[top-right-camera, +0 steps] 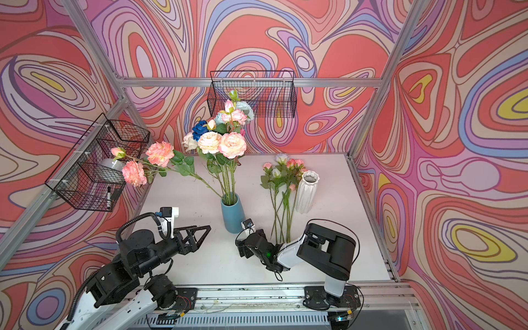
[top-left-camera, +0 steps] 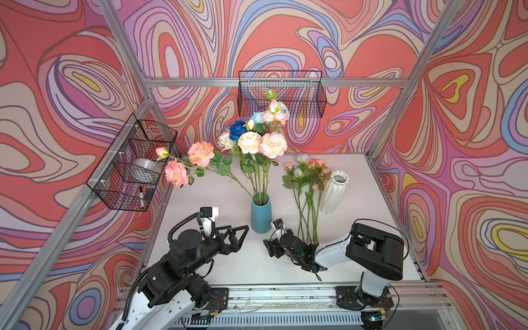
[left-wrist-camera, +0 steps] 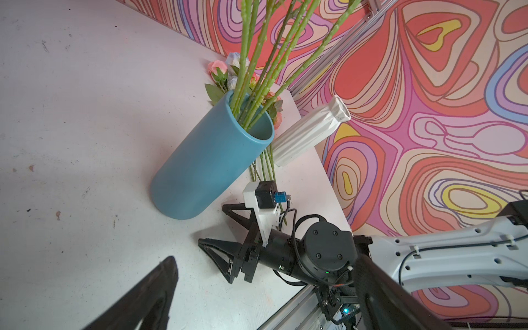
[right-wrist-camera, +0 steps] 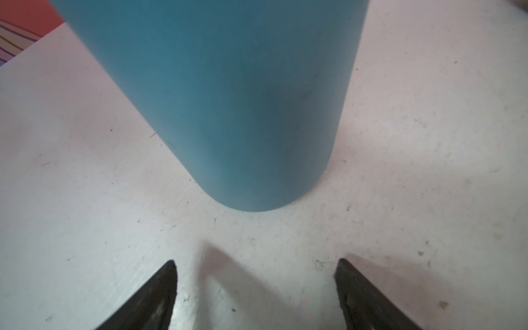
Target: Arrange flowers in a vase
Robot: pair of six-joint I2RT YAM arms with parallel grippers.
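Observation:
A blue vase (top-left-camera: 261, 215) stands upright in the middle of the table, holding several flowers (top-left-camera: 258, 143) with pink, cream and blue blooms; one pink stem (top-left-camera: 200, 154) leans far left. More flowers (top-left-camera: 308, 187) lie on the table to its right, beside a white ribbed vase (top-left-camera: 334, 192). My left gripper (top-left-camera: 242, 238) hovers left of the blue vase, open and empty. Low in front of the vase, my right gripper has its fingers apart with nothing between them. In the right wrist view the lower part of the blue vase (right-wrist-camera: 253, 121) stands beyond the fingertips.
One wire basket (top-left-camera: 132, 170) hangs at the left with a bowl and a marker in it. Another wire basket (top-left-camera: 282, 96), empty-looking, hangs on the back wall. Bare table (top-left-camera: 187, 203) lies left of the blue vase and along the front.

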